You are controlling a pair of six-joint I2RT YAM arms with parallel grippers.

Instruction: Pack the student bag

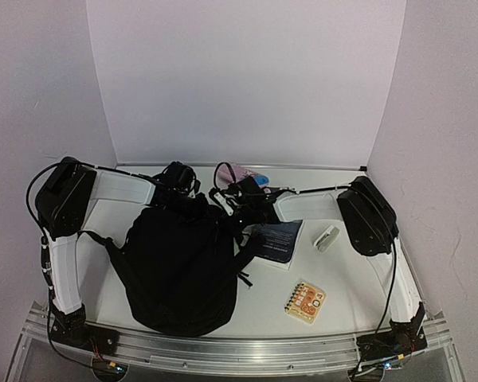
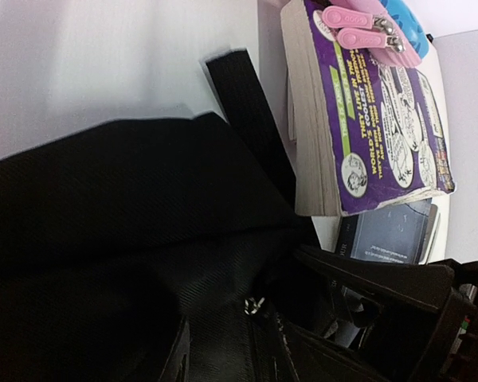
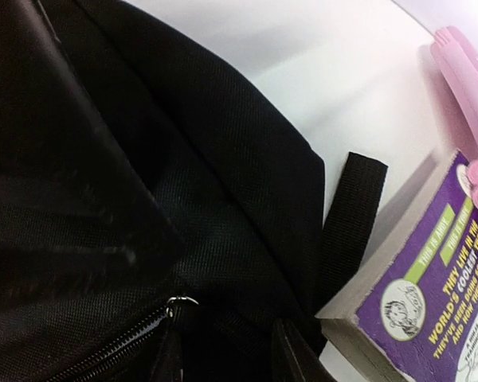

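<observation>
The black bag lies on the left half of the table, its upper edge under both grippers. A silver zipper pull shows on the dark fabric; in the right wrist view the zipper runs down-left from it. My left gripper is over the bag, fingers apart, fabric visible in the gap. From the right, my right gripper reaches over the same edge with its fingers open, close to the pull. A thick purple book lies beyond the bag's strap, with a pink case on it.
A dark blue book lies right of the bag. Farther right are a small white item and an orange spiral notebook. A black strap sticks out beside the purple book. The table's front right is mostly clear.
</observation>
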